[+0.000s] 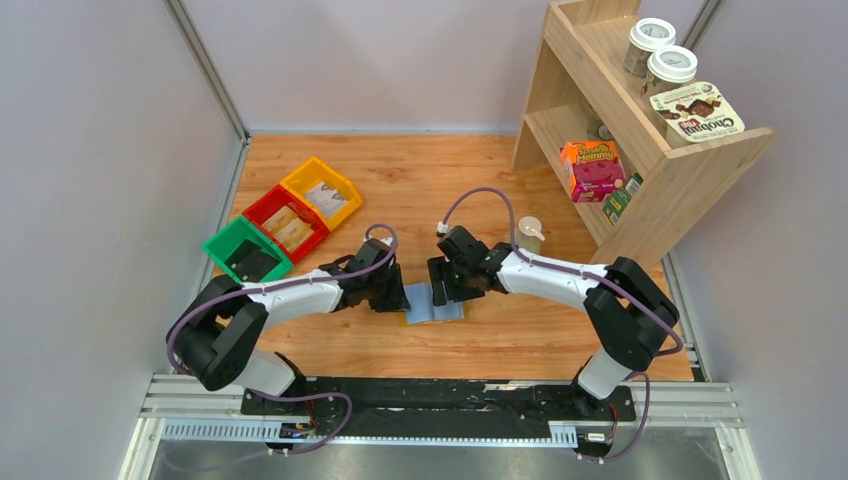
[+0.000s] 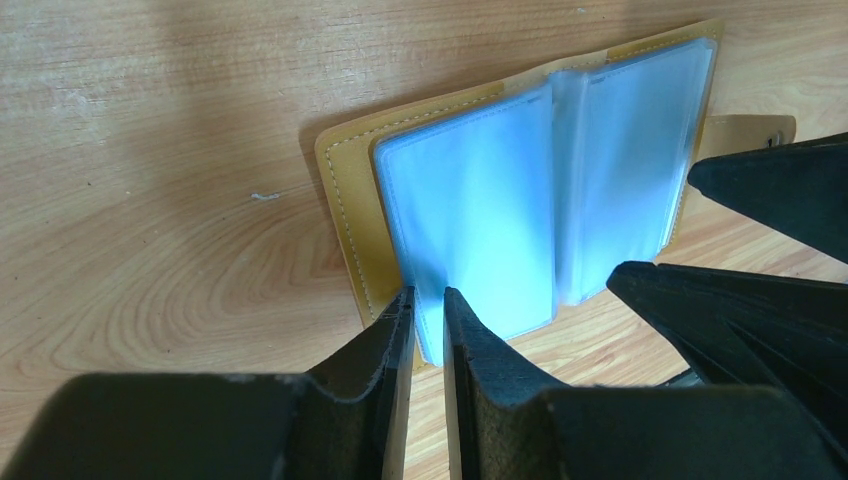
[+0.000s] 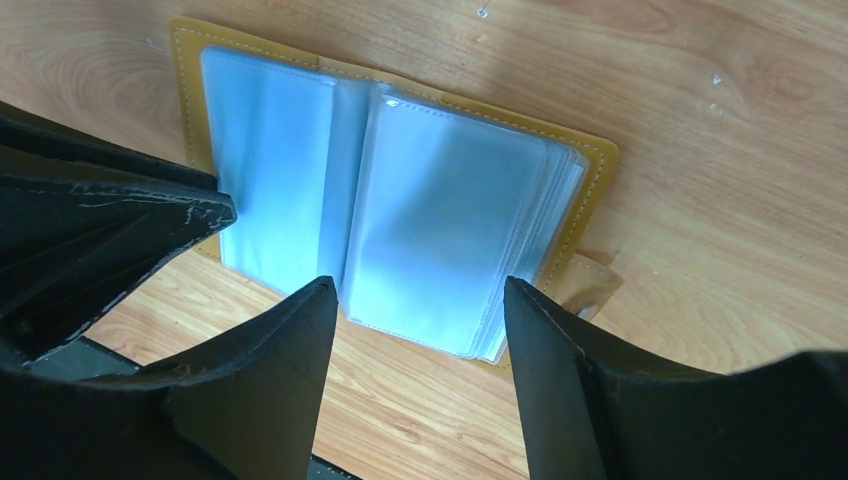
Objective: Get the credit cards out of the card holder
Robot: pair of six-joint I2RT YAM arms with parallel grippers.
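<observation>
The card holder (image 1: pixel 420 304) lies opened flat on the table, with tan stitched covers and blue-looking clear sleeves. No separate credit card can be made out. At its left edge, my left gripper is nearly closed, pinching the edge of the left sleeve (image 2: pixel 480 220). Above the right half, my right gripper has its fingers apart over the stack of clear sleeves (image 3: pixel 450 220), with nothing gripped between them. A tan clasp strap (image 2: pixel 745 135) sticks out beyond the holder's right side.
Yellow (image 1: pixel 345 212), red (image 1: pixel 318 236) and green (image 1: pixel 237 227) bins stand at the back left. At the right rises a wooden shelf (image 1: pixel 640 120) with packages; a small whitish jar (image 1: pixel 529 236) sits behind the right arm. The front table area is clear.
</observation>
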